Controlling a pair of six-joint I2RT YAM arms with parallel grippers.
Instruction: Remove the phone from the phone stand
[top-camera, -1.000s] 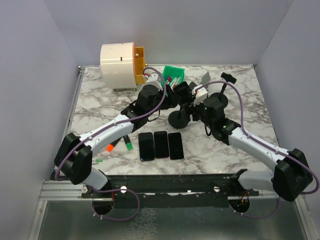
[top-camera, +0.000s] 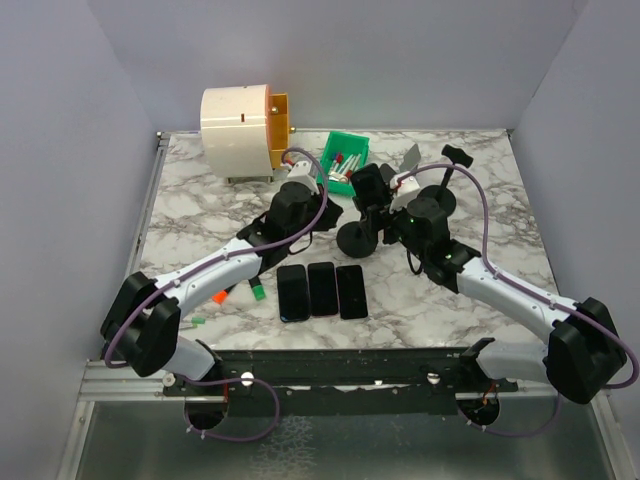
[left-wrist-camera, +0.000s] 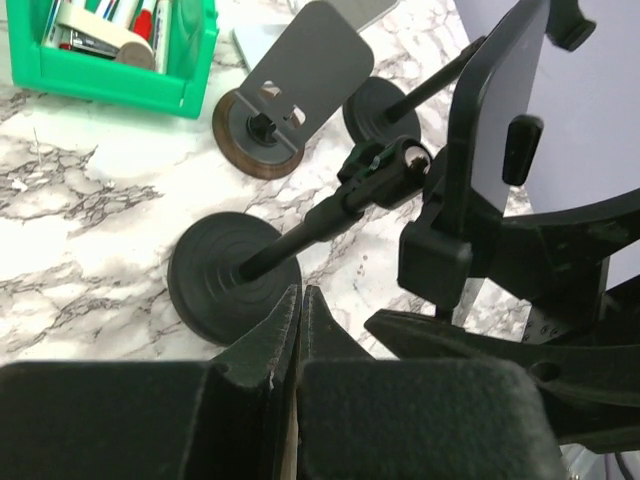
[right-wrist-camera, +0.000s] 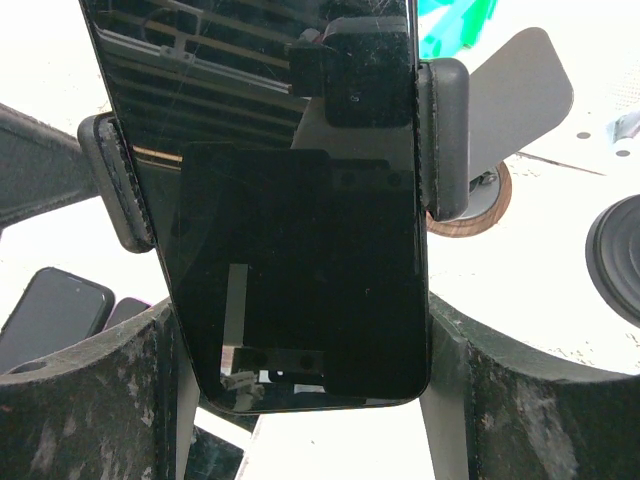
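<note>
A black phone in a phone holder (top-camera: 368, 180) is above a round black stand base (left-wrist-camera: 220, 280). My right gripper (top-camera: 382, 214) is shut on the phone, which fills the middle of the right wrist view (right-wrist-camera: 290, 250) between the black pads. In the left wrist view the stand's pole and joint (left-wrist-camera: 320, 220) rise toward the phone, seen edge-on at the right. My left gripper (top-camera: 330, 212) is shut with nothing seen between its fingers, left of the stand and apart from the phone.
Other stands (top-camera: 438, 198) are at the back right. A green tray of pens (top-camera: 340, 140) is at the back. Several flat phones (top-camera: 322, 290) lie in front. A large cream drum (top-camera: 232, 130) stands at back left. The right table area is clear.
My left gripper has moved left and toward the front, away from the phone. The right gripper and phone show little movement.
</note>
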